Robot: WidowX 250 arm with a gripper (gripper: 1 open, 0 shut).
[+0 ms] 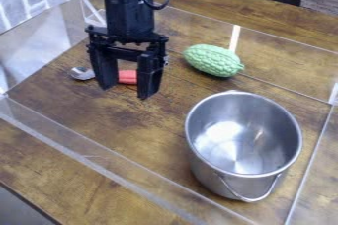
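My black gripper [126, 79] hangs at the upper left of the camera view, open, its fingers pointing down. Just behind it a spoon-like utensil [82, 74] with a red handle lies on the wooden table, partly hidden by the fingers. To the right of the gripper lies a green bumpy bitter melon [212, 60]. A steel pot [242, 145] with a wire handle stands at the lower right, apart from both.
Clear low walls [106, 150] border the work area on the wooden table. Bare table surface lies in front of the gripper and left of the pot.
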